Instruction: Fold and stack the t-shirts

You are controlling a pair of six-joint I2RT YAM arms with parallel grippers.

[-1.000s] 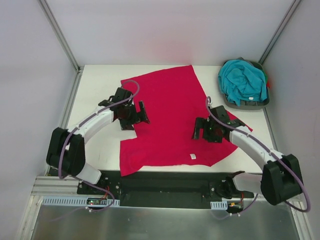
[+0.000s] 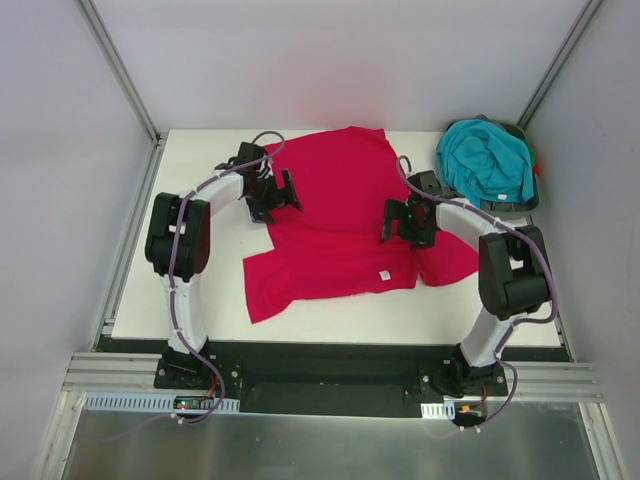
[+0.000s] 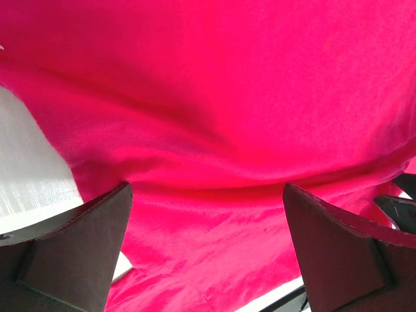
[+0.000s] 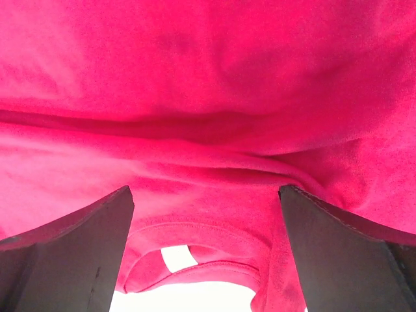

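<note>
A red t-shirt (image 2: pixel 330 190) lies spread over the middle of the white table, its collar toward the front edge and a sleeve (image 2: pixel 265 285) out at the front left. Over its left edge my left gripper (image 2: pixel 276 207) is open; in the left wrist view cloth with a long crease (image 3: pixel 214 149) runs beneath the parted fingers (image 3: pixel 78 253). My right gripper (image 2: pixel 408 228) stands open above the shirt's right part. The right wrist view has the collar (image 4: pixel 195 247) and a ridge of cloth between the fingers. Whether cloth touches either gripper's tips, I cannot tell.
A dark bin (image 2: pixel 517 206) holding teal cloth (image 2: pixel 485 162) stands at the back right. Bare white table (image 2: pixel 190 290) shows along the left side and in a strip at the front.
Both grippers have moved well toward the back and down a little, with the arms bending further over the table. The shirt's front edge has moved away from the table's front edge, and folds have formed across it.
</note>
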